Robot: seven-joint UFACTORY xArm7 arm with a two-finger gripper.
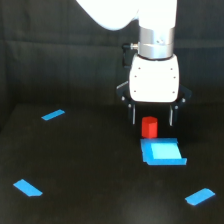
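A small red block (149, 127) stands on the dark table, right behind the blue-taped patch. Above it and slightly to its right hangs my gripper (152, 115), pointing down from the white hand. Its two thin dark fingers are spread wide, one to each side of the block's upper part in this view. The fingers are open and nothing is held. How far the fingertips are from the block in depth is hard to judge.
In front of the block lies the blue-taped patch, a pale square edged in blue. Blue tape strips mark the table at far left (53, 115), near left (27, 188) and near right (200, 197). The left and middle of the table are clear.
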